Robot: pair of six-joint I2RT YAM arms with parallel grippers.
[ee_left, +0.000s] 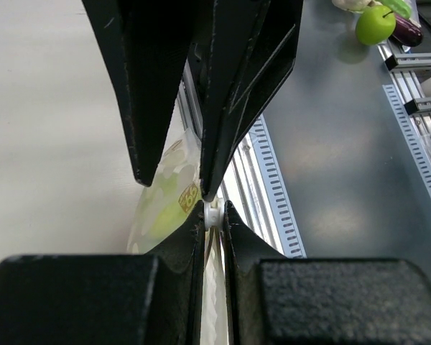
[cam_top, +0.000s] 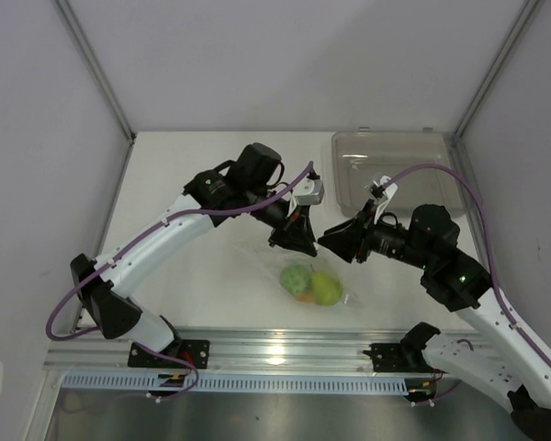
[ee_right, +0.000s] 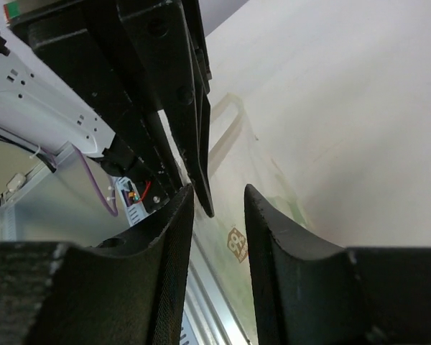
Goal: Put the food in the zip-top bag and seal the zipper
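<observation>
The clear zip top bag [cam_top: 264, 260] hangs under both grippers in the top view, with a green food piece [cam_top: 296, 278], a yellow-green one [cam_top: 328, 288] and an orange bit [cam_top: 304, 298] inside. In the left wrist view my left gripper is shut on the bag's top edge, where a small white piece shows at its fingertips. The bag [ee_right: 237, 165] also shows behind the fingers in the right wrist view. There my right gripper stands part open, its fingertips apart, and the left gripper's dark fingers [ee_right: 194, 158] reach in close beside it.
An empty grey tray [cam_top: 395, 170] lies at the back right. A green apple [ee_left: 375, 25] and an eggplant [ee_left: 406, 31] are far off in the left wrist view. The left part of the white table [cam_top: 165, 276] is clear.
</observation>
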